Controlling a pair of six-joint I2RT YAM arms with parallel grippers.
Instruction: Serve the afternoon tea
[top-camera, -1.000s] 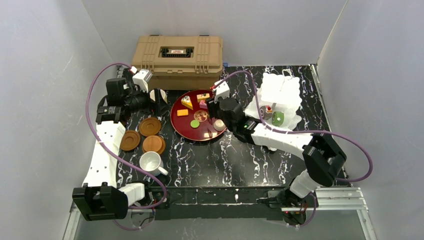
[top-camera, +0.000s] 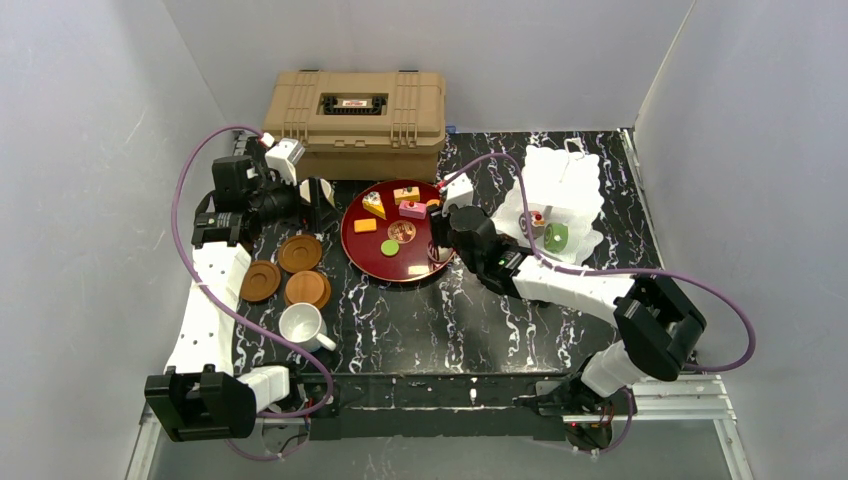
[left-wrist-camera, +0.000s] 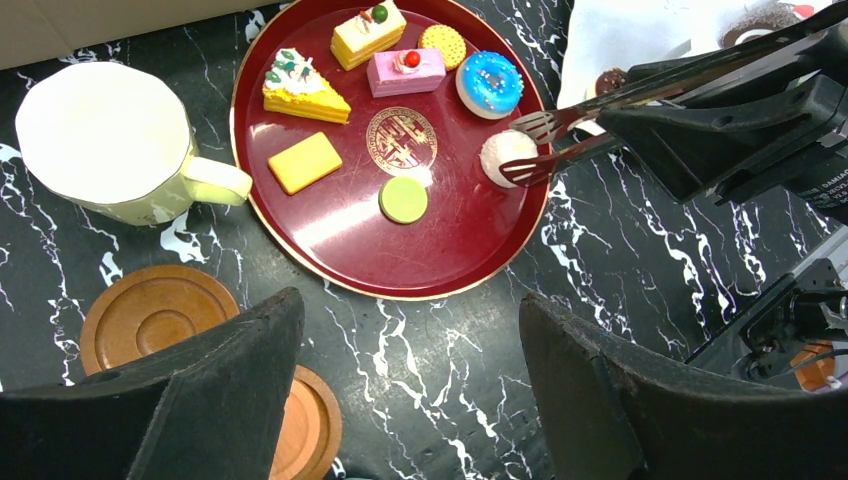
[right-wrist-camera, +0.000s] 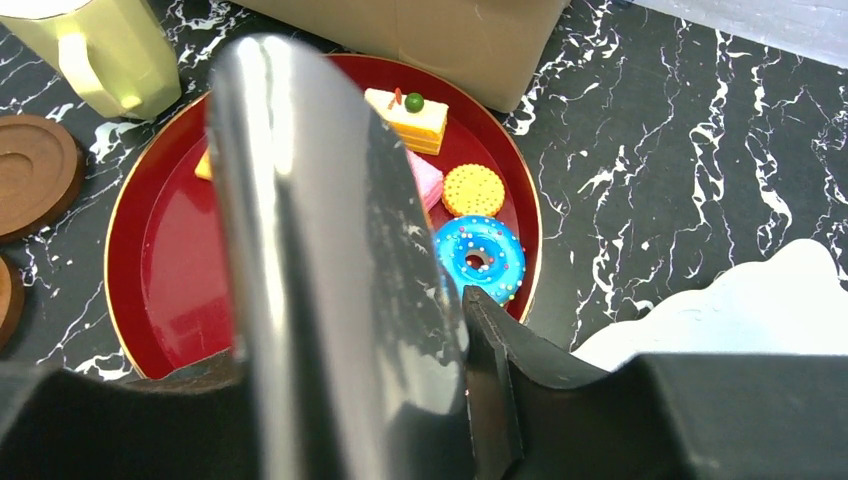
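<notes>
Silver dessert tongs (right-wrist-camera: 330, 250) with forked ends rise between the fingers of my right gripper (top-camera: 440, 228), which is part closed around them. In the left wrist view their two prongs flank a round white sweet (left-wrist-camera: 507, 157) at the right of the red tray (left-wrist-camera: 340, 265); firm contact is unclear. Elsewhere on that tray sit a blue doughnut (left-wrist-camera: 490, 85), a yellow cookie (left-wrist-camera: 443, 44), a pink cake (left-wrist-camera: 405, 72), a cream-topped cake slice (left-wrist-camera: 303, 87), a yellow square cake (left-wrist-camera: 367, 36), a yellow bar (left-wrist-camera: 304, 163) and a green disc (left-wrist-camera: 403, 200). My left gripper stands open and empty.
A pale yellow mug (left-wrist-camera: 110, 140) is near the left gripper. Brown coasters (top-camera: 300, 254) and a white mug (top-camera: 302, 326) occupy the left side. Behind stands a tan case (top-camera: 360, 110); at right, a white tiered stand bears more sweets. The front centre is clear.
My right gripper has shifted rightward over the tray, carrying the tong tips from the open tray surface onto the white sweet. The left arm is still.
</notes>
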